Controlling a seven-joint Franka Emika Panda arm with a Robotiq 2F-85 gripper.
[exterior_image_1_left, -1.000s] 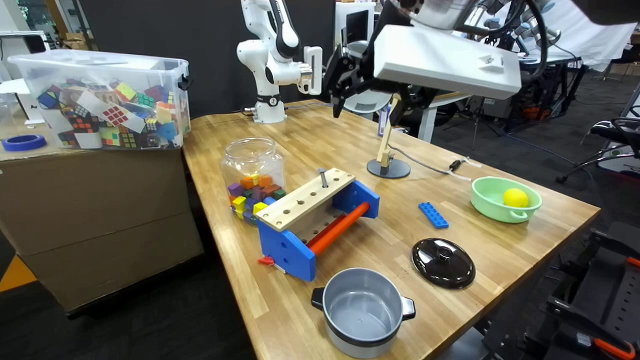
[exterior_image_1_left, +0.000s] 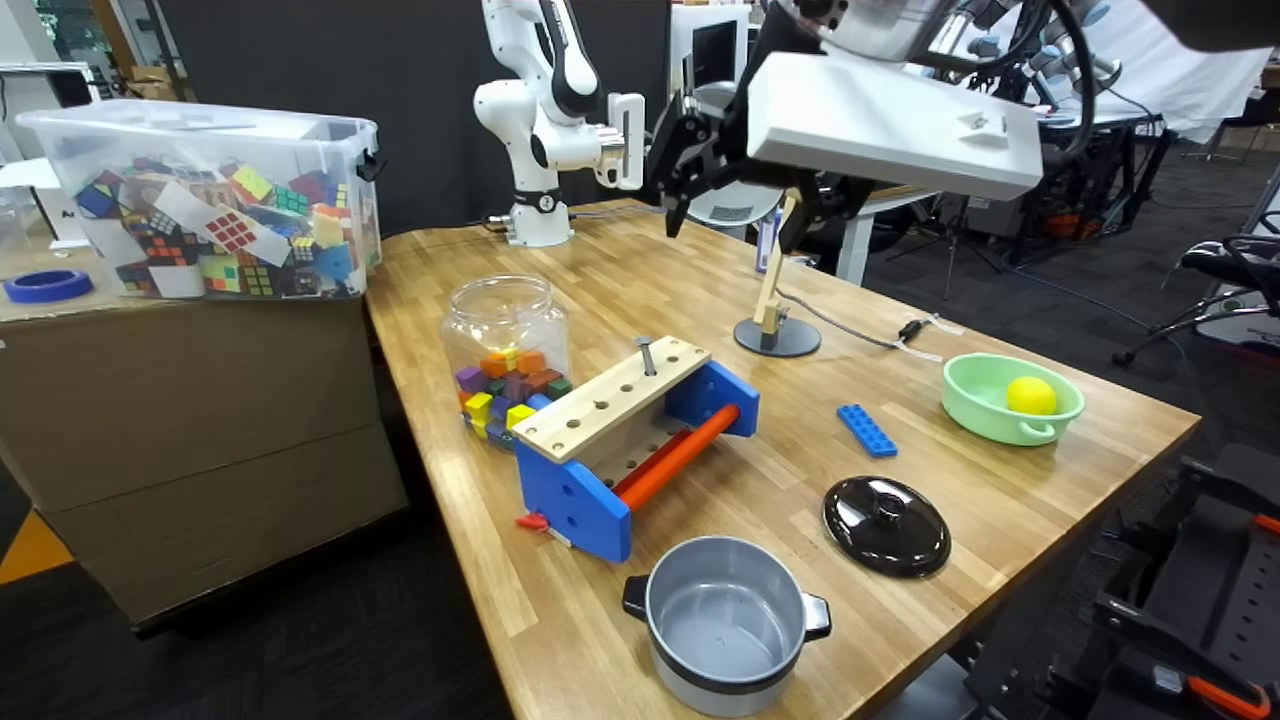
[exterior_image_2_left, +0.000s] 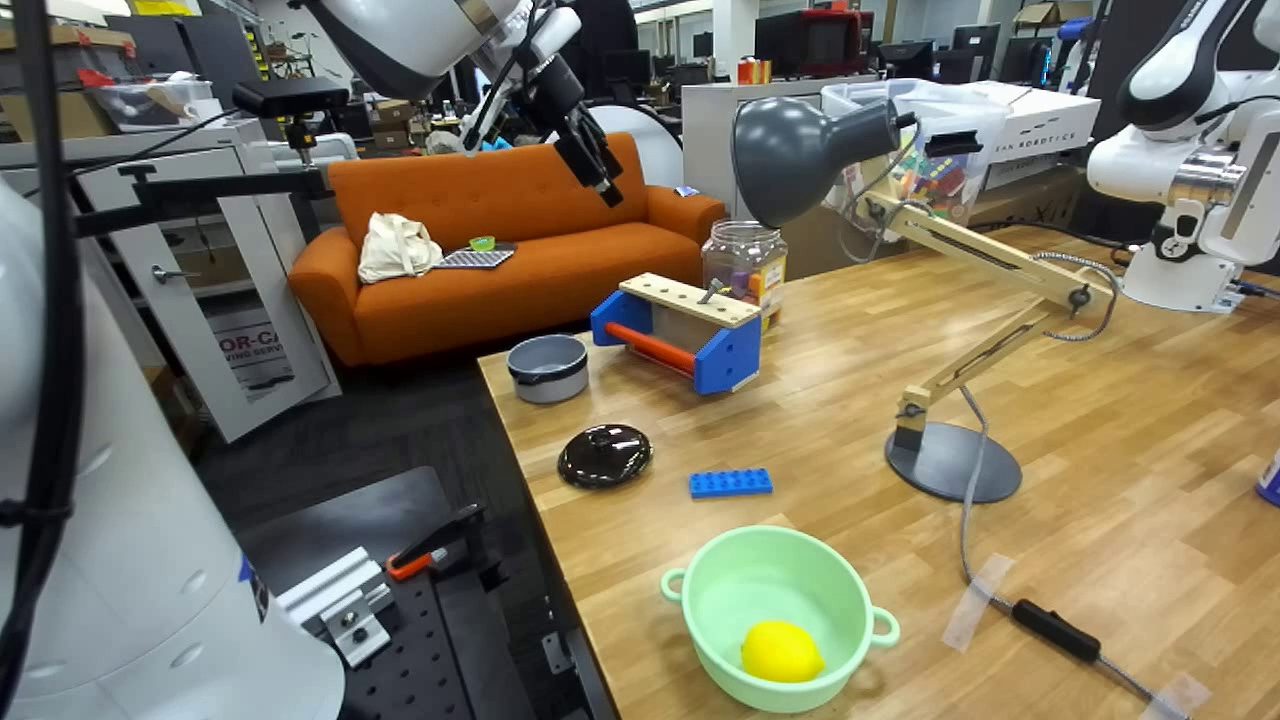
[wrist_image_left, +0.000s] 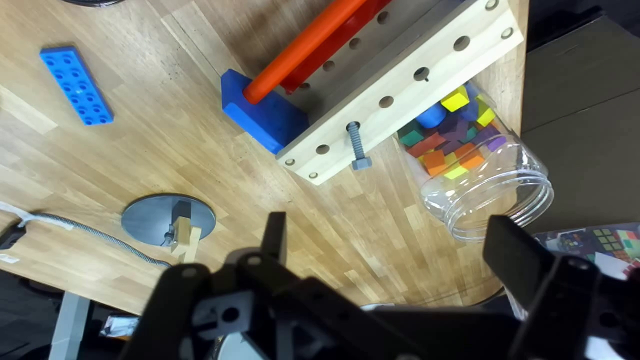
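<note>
High over the table, my gripper is open, and nothing lies between its fingers. Below it in the wrist view stands a toolbox-like bench with a pale wooden top (wrist_image_left: 402, 90), blue ends and a red bar (wrist_image_left: 300, 57). A grey bolt (wrist_image_left: 357, 144) sits tilted in one of the top's holes. Beside the bench is a clear jar (wrist_image_left: 492, 186) holding coloured blocks. A blue studded brick (exterior_image_1_left: 866, 430) lies flat on the table. Near the front are a grey pot (exterior_image_1_left: 726, 618), empty and uncovered, and its black lid (exterior_image_1_left: 885, 526). A green bowl (exterior_image_2_left: 780, 564) holds a yellow lemon (exterior_image_2_left: 781, 652).
A desk lamp (exterior_image_2_left: 816, 150) with a wooden arm rises from a round base (exterior_image_2_left: 954, 462); its cord is taped along the table. Another white robot arm (exterior_image_1_left: 540, 132) stands at the far end. Bare tabletop (exterior_image_1_left: 624, 270) lies between that arm and the jar.
</note>
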